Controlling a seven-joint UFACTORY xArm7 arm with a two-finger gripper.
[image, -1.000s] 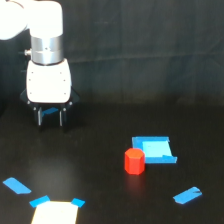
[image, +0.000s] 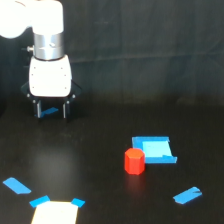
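Note:
A red hexagonal block (image: 134, 161) sits on the dark table, right of centre, just off the front left corner of a pale square (image: 157, 149) edged with blue tape. Far off to the left and back, my white gripper (image: 52, 110) hangs pointing down. Its two dark fingers stand apart, with no object showing between them except a strip of blue tape (image: 49, 112) behind. The gripper is well away from the block.
Another pale square (image: 55, 214), with blue tape at its corners, is cut off by the bottom edge. Single blue tape strips lie at left (image: 16, 186) and right (image: 187, 195). The middle of the table is bare.
My gripper has risen slightly, and its fingers look a little farther apart. The red block and the squares have stayed in place.

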